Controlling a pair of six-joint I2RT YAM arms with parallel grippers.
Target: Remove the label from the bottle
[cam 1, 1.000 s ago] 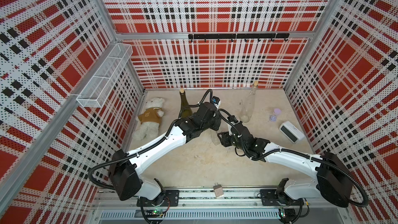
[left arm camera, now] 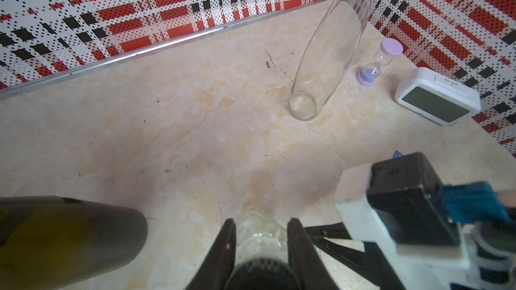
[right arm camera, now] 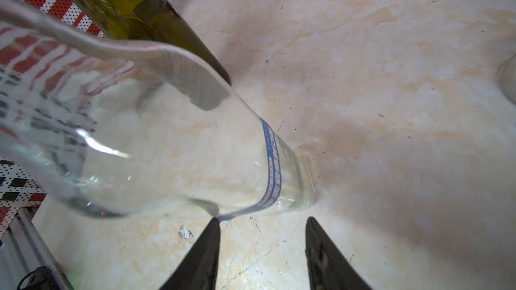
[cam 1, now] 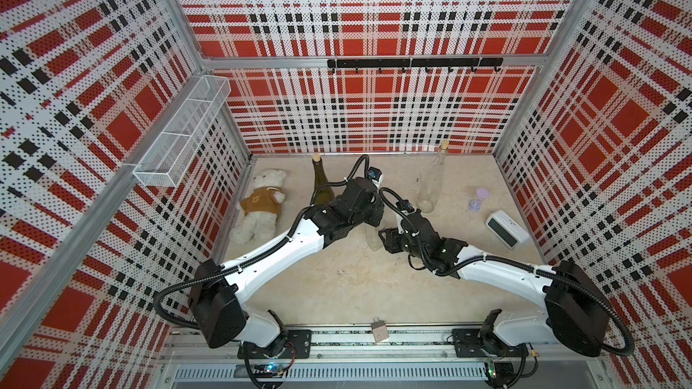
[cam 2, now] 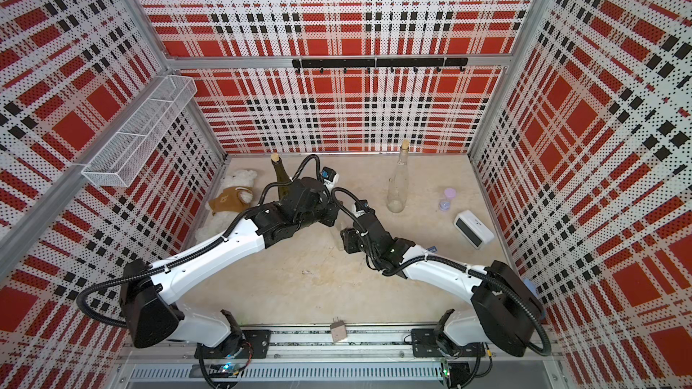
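A clear bottle [right arm camera: 177, 145] is held by my left gripper, whose fingers are shut on its upper part. In the right wrist view its base points away from me, and a blue label band [right arm camera: 273, 166] with pale lettering wraps round it near the base. The lower end of the band reaches close to the tip of one right finger [right arm camera: 210, 241]; I cannot tell whether they touch. My right gripper stands open beside the bottle's lower part, nothing between its fingers. From above, the arms hide most of the bottle [cam 1: 373, 240].
Behind the left arm stands a dark green bottle [cam 1: 320, 175]. A corked clear bottle [cam 1: 431, 186], an hourglass [cam 1: 478, 199] and a white clock [cam 1: 507, 229] occupy the right side. A teddy bear [cam 1: 263, 205] sits left. The table's front middle is clear.
My right gripper has shifted only slightly beside the bottle, and the right arm's elbow moved a little to the left. The left arm looks still.
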